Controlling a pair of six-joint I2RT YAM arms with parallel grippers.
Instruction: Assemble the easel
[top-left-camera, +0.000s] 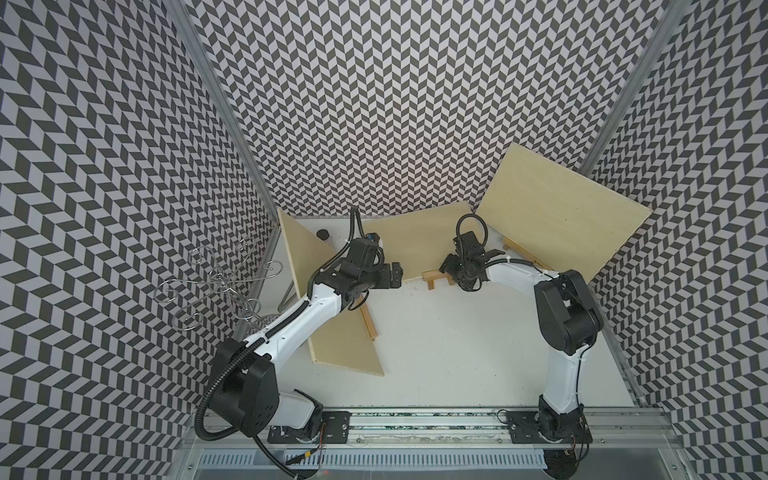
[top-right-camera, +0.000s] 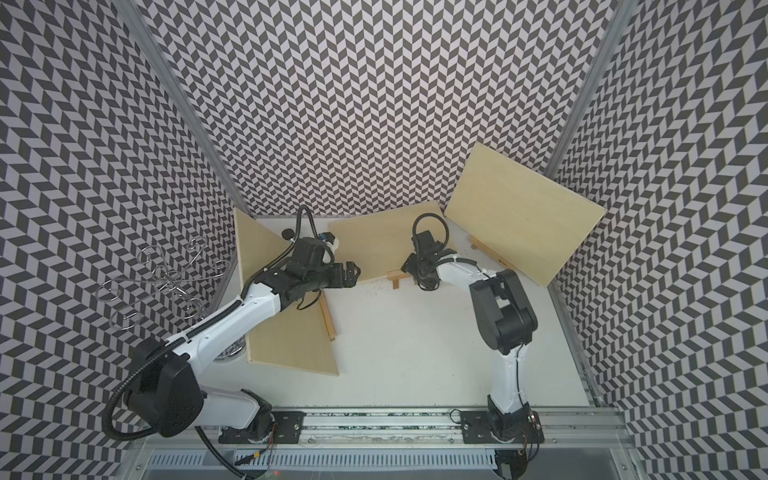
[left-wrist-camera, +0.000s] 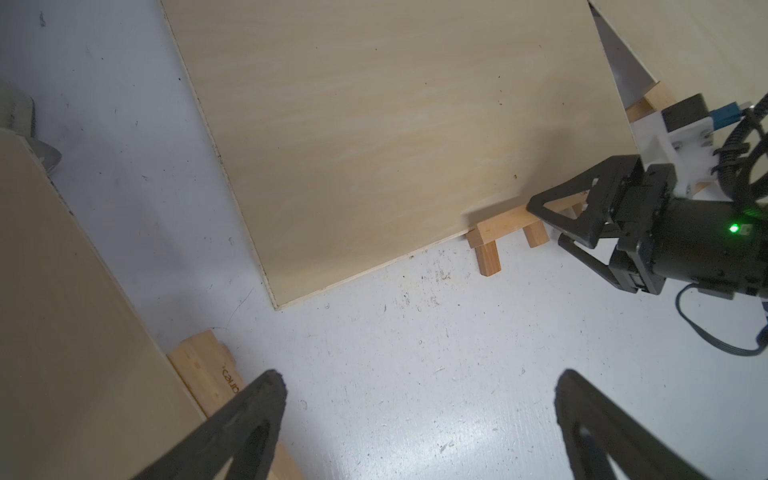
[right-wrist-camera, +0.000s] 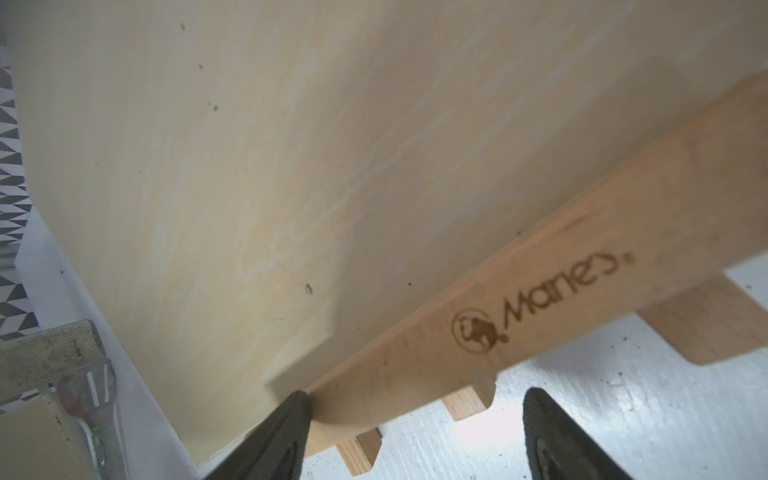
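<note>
A wooden easel foot with short blocks beneath and a burnt-in logo lies along the front edge of the middle board. My right gripper is open right over that foot, its fingers either side of it in the wrist view. My left gripper hangs open above bare floor, right of the left board, with nothing between its fingers. A wooden strip lies beside that board.
A tilted board fills the back right, with another wooden piece beneath. Wire shapes stand at the left. The front centre floor is clear.
</note>
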